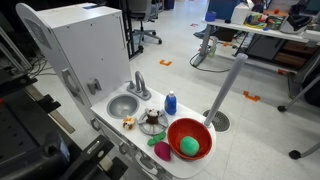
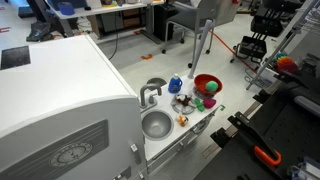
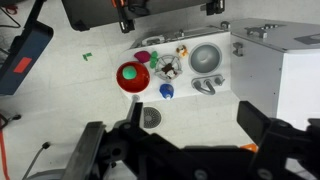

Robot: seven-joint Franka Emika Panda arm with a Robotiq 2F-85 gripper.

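My gripper stands open at the bottom of the wrist view, nothing between its fingers, well above a white sink counter. On that counter a red bowl (image 1: 191, 131) holds a green round thing (image 1: 189, 146). Beside it is a plate (image 3: 168, 68) with a brown item on it. A small blue bottle (image 1: 171, 103) stands behind the plate. Near the front edge lie a magenta item (image 1: 162, 150), a green item (image 1: 154, 140) and an orange-yellow piece (image 1: 129, 122). The gripper does not show in either exterior view.
A sink basin (image 2: 157, 124) with a faucet (image 2: 149, 97) is set into the counter. A tall white box-like cabinet (image 1: 98, 55) stands at its end. An upright grey post (image 1: 226, 88) rises behind the bowl. Dark robot-table parts lie along the counter's front.
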